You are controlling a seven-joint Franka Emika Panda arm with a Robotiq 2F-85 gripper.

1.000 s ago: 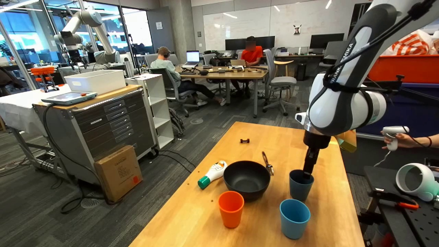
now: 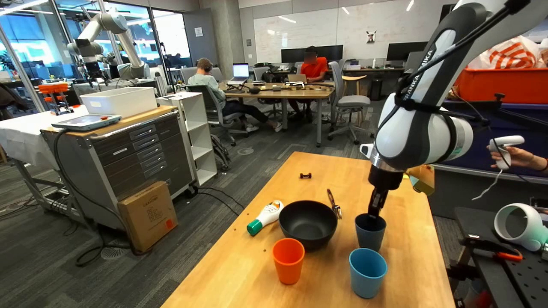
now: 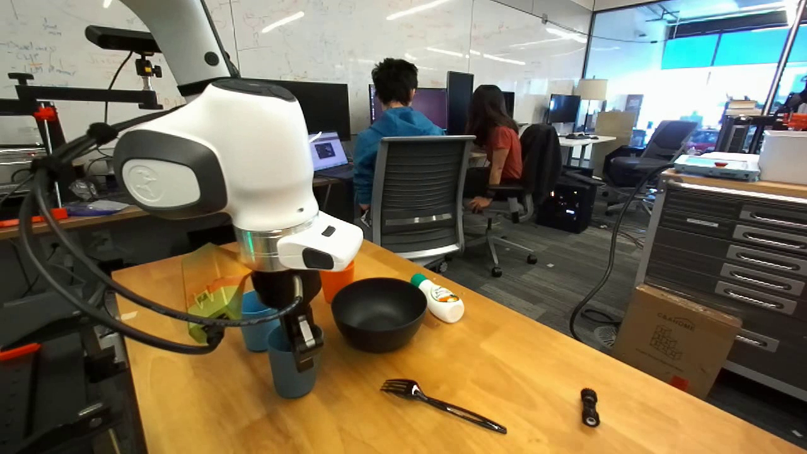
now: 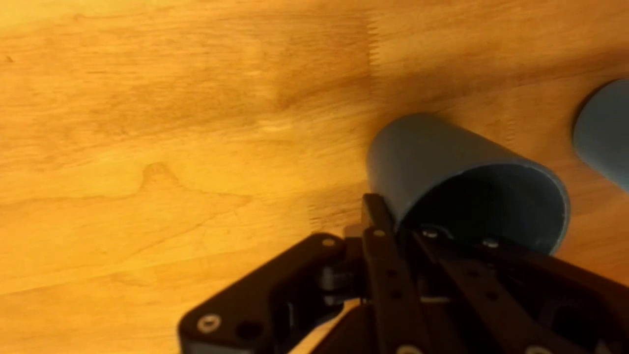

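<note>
A dark grey-blue cup (image 2: pixel 370 236) is upright near the table's right side. My gripper (image 2: pixel 374 217) points down at it, shut on its rim; one finger (image 4: pixel 378 213) lies outside the wall and the other reaches inside, where the dark interior hides its tip. In exterior view 2 the same cup (image 3: pixel 292 372) stands below the arm, its base on the wood. A lighter blue cup (image 2: pixel 367 273) is close by, nearer that camera. An orange cup (image 2: pixel 288 261) and a black bowl (image 2: pixel 308 223) stand to the left.
Beside the bowl lie a white bottle with a green cap (image 2: pixel 264 217) and a black fork (image 3: pixel 442 406). A small black dumbbell-shaped object (image 2: pixel 305 175) is farther off. A yellow-green translucent piece (image 3: pixel 215 291) is behind the arm. Bare wood fills the table's far half.
In exterior view 1, my gripper and the grey-blue cup have shifted together slightly left. The lighter blue cup, orange cup, bowl and bottle are where they were.
</note>
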